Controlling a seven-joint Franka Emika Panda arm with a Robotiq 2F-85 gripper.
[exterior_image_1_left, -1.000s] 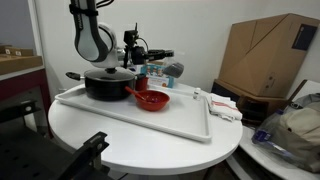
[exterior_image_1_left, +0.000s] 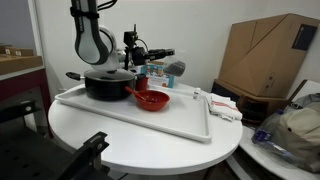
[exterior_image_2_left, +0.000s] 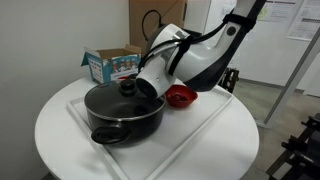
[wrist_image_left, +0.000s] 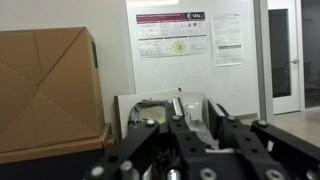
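Observation:
In exterior view 1 my gripper (exterior_image_1_left: 168, 56) is held level above the table, pointing right over the far side of the tray. A pale grey object (exterior_image_1_left: 176, 69) shows at its fingertips. The wrist view has my gripper shut on a pale, partly see-through thing (wrist_image_left: 191, 103); its exact kind is unclear. Below and to the left stands a black pot (exterior_image_1_left: 106, 84) with its lid on. A red bowl (exterior_image_1_left: 152, 101) sits beside it, with something red inside. The arm hides my fingers in exterior view 2.
The pot (exterior_image_2_left: 125, 122) and bowl (exterior_image_2_left: 181, 97) share a white tray (exterior_image_1_left: 190, 124) on the round table. A blue and orange box (exterior_image_2_left: 110, 64) stands behind. Folded cloths (exterior_image_1_left: 222, 106) lie at the right. The tray's front right is free.

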